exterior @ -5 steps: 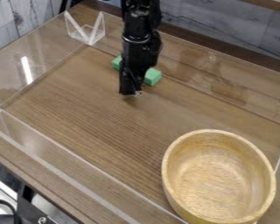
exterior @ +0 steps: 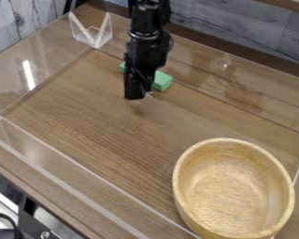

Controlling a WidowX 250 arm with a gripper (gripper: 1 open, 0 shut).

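Note:
The black gripper (exterior: 137, 91) reaches down from the top over the middle-back of the wooden table, its fingertips low near the surface; it appears shut, though what is between its fingers is too small to tell. Just behind and right of it lies a green object (exterior: 157, 80), partly hidden by the gripper and arm.
A large pale yellow round bowl (exterior: 234, 187) fills the front right. The left and centre of the wooden table (exterior: 90, 131) are bare. A grey wall runs along the back right, and clear plastic pieces stand at the left edge and back left.
The arm and gripper have shifted slightly, the fingertips now a little higher and further left. The green object stays about where it was.

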